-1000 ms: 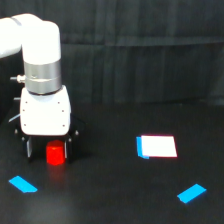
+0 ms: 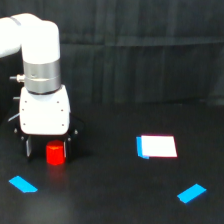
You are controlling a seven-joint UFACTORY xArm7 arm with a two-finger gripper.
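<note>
A small red object [image 2: 55, 153] is at the left of the dark table, directly below the white hand of the arm. My gripper [image 2: 50, 150] points down around it. The dark fingers blend into the black background, so whether they touch the red object is unclear. How far apart the fingers stand cannot be made out, and the upper part of the red object is partly hidden by the hand.
A white square with a red edge [image 2: 158, 146] lies right of centre, with a blue strip [image 2: 140, 147] along its left side. Flat blue pieces lie at the front left [image 2: 22, 184] and front right [image 2: 191, 193]. Between them the table is clear; a dark curtain [image 2: 130, 60] hangs behind.
</note>
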